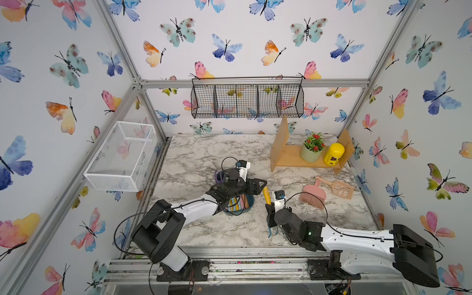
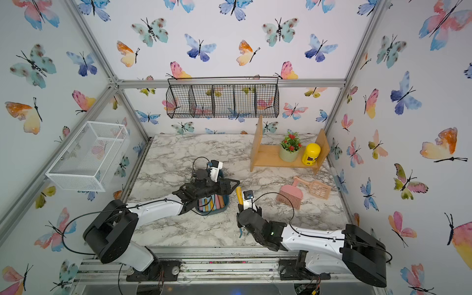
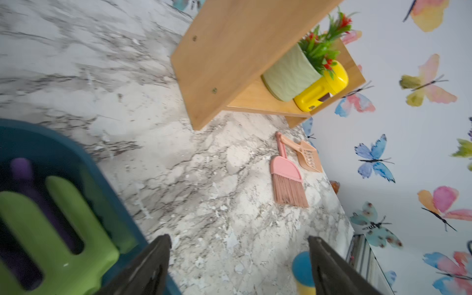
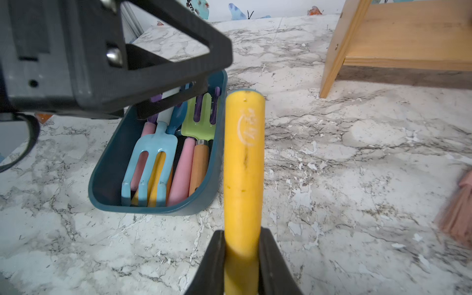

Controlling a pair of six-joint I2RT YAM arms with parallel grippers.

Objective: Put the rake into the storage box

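Note:
The rake [image 1: 267, 194] stands upright in my right gripper, which is shut on its yellow handle [image 4: 244, 157]; its blue tines hang below in both top views. My left gripper [image 1: 258, 185] is open, just beside and above the handle's top, with nothing between its fingers. The blue storage box [image 4: 105, 189] lies on the table left of the rake, full of forks and other coloured-handled tools, partly hidden by the left arm in the top views.
A wooden shelf [image 1: 292, 159] with a plant and yellow canister stands back right. A pink brush [image 1: 312, 196] and a slotted scoop [image 1: 341, 189] lie at the right. A white wire basket [image 1: 118, 157] hangs left; the back-left table is clear.

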